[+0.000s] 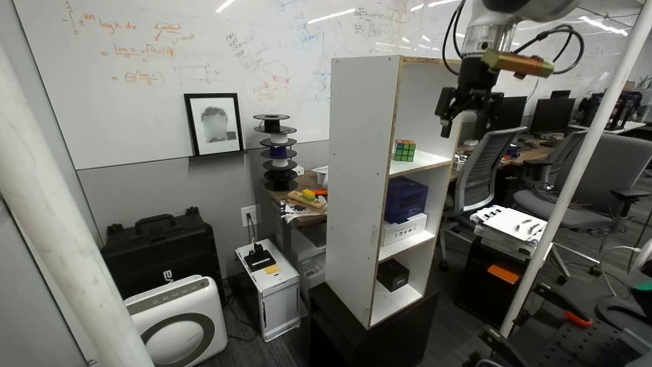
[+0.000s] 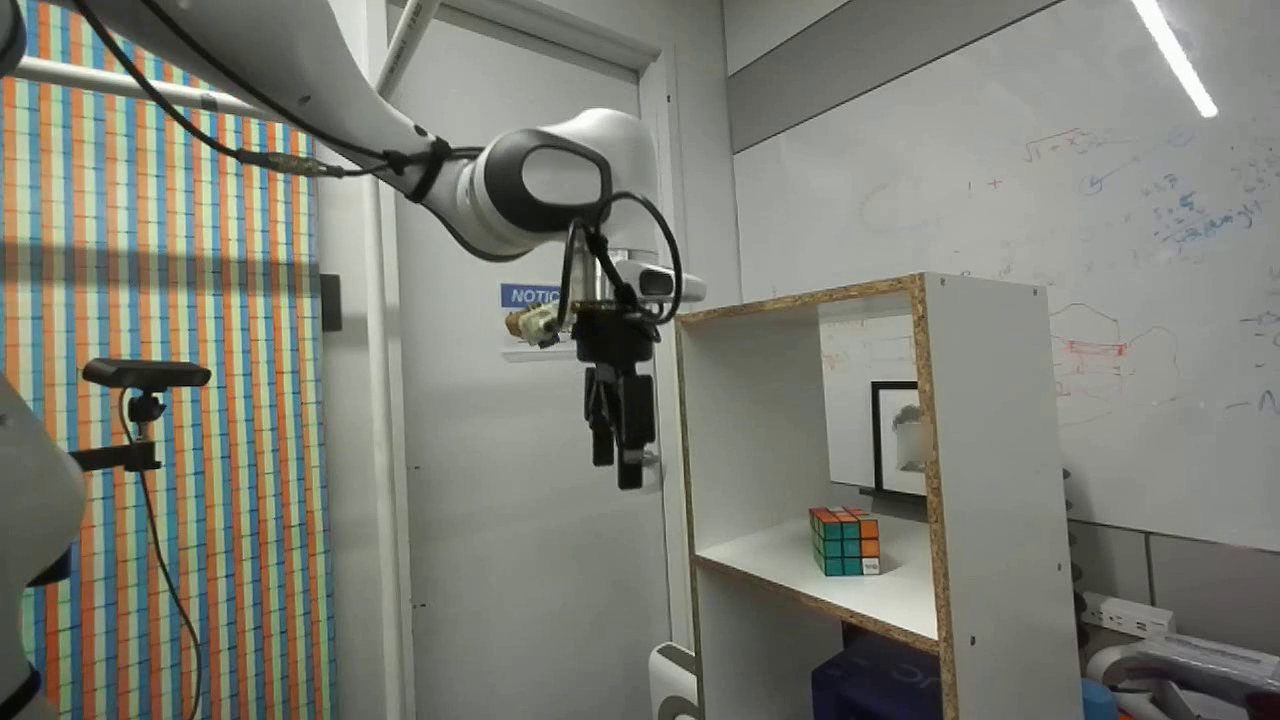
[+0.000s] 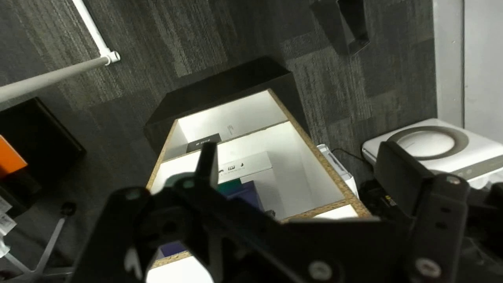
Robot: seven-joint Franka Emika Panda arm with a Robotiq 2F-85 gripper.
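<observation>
My gripper (image 1: pixel 463 127) points downward in front of the open side of a tall white shelf (image 1: pixel 360 183), apart from it. In exterior view 2 the gripper (image 2: pixel 614 470) hangs in the air left of the shelf's top compartment. Its fingers stand open in the wrist view, and nothing shows between the fingers. A Rubik's cube (image 1: pixel 404 150) rests on the floor of the top compartment, well away from my gripper. Exterior view 2 shows the cube (image 2: pixel 845 541) with green and orange faces; in the wrist view I cannot make it out.
Below the cube, a dark blue box (image 1: pixel 406 199) sits on a white box (image 1: pixel 403 229), and a small black box (image 1: pixel 392 274) lies in the bottom compartment. The shelf's side panels and roof bound the cube's space. A white pole (image 1: pixel 574 165) stands at the right.
</observation>
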